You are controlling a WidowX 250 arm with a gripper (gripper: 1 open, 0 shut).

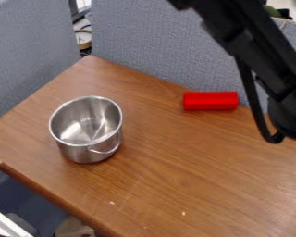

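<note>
A shiny steel pot (pixel 86 128) with a handle stands on the left part of the wooden table (pixel 163 185). Toward the back right lies a red block (pixel 210 101) on its side. The black robot arm (pixel 237 32) comes in from the top right, with a black cable looping down beside it. Its gripper is out of the frame at the right or too hidden to make out.
Grey padded walls (pixel 151 42) border the table at the back and left. The middle and front right of the tabletop are clear. Beyond the table's lower left edge lie a dark floor and some clutter.
</note>
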